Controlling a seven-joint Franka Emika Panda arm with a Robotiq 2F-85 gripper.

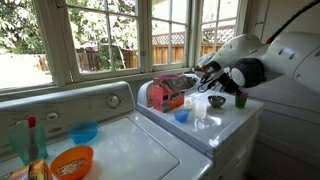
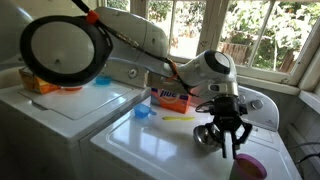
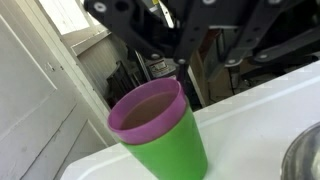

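Observation:
A green cup with a pink cup nested in its top (image 3: 160,130) stands on the white appliance top, large in the wrist view. The pink rim (image 2: 249,166) shows at the right in exterior view 2, and the green side (image 1: 240,101) in exterior view 1. My gripper (image 2: 229,148) points down close beside the cups, its fingers a little apart. Nothing shows between the fingers. A metal bowl (image 2: 207,137) sits on the other side of the gripper, its rim also at the right edge of the wrist view.
Behind stands a red box (image 2: 170,100), with a yellow item (image 2: 178,118) and a blue cup (image 2: 142,111) nearby. An orange bowl (image 1: 72,163) and a blue bowl (image 1: 82,132) rest on the neighbouring machine. The front of the white top is clear.

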